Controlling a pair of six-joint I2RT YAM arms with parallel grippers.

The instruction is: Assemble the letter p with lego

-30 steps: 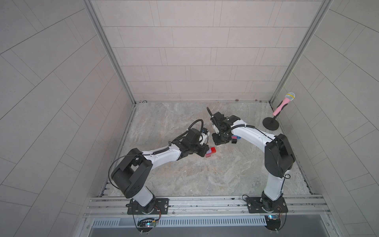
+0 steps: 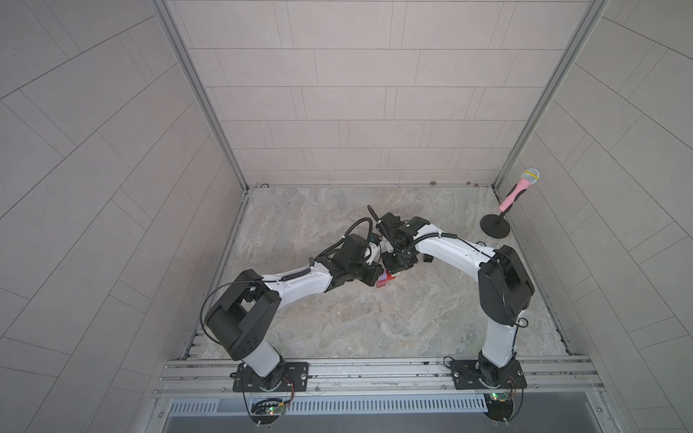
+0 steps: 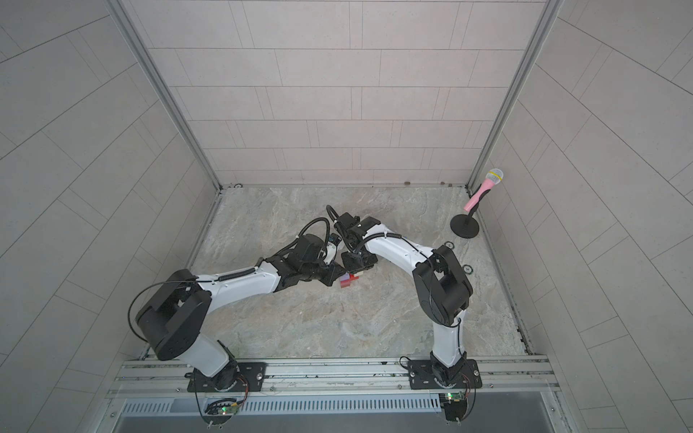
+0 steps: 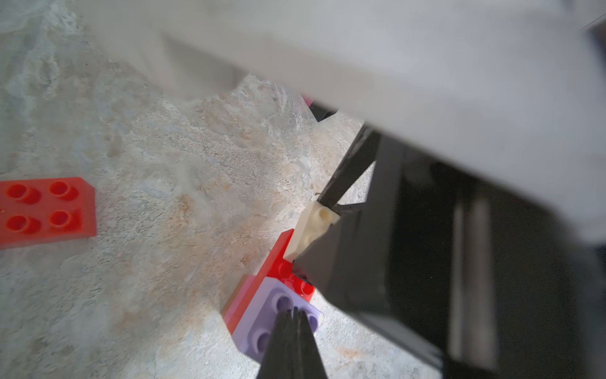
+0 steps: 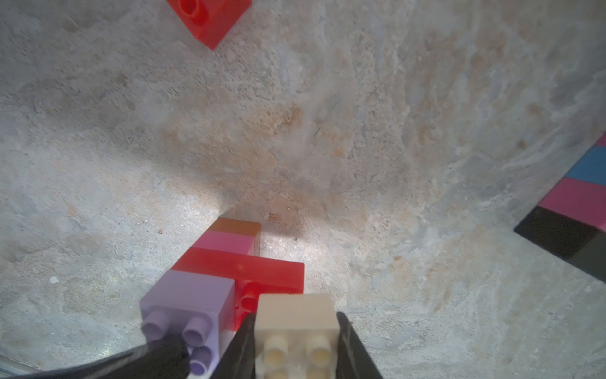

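Note:
A small stack has brown (image 5: 234, 226), pink (image 5: 225, 242), red (image 5: 246, 268) and lavender (image 5: 189, 291) layers. The lavender brick sits over one end of the red one, whose other end shows studs. In the right wrist view, my right gripper is shut on a cream brick (image 5: 296, 309), at the red brick's studded end; whether it is seated on those studs, I cannot tell. My left gripper is shut, its tips at the lavender brick's studs (image 4: 284, 303), nothing visible between them. From above, the arms partly hide the stack (image 2: 382, 282).
A loose red brick (image 4: 47, 211) lies apart on the table. Farther right rests a striped blue, pink and black assembly (image 5: 574, 202). A pink microphone on a stand (image 2: 495, 225) occupies the right edge. The front table area (image 2: 382, 324) is clear.
My right gripper has moved left and slightly toward the front, closing in on the stack and covering more of its red brick. The left arm looks nearly unchanged.

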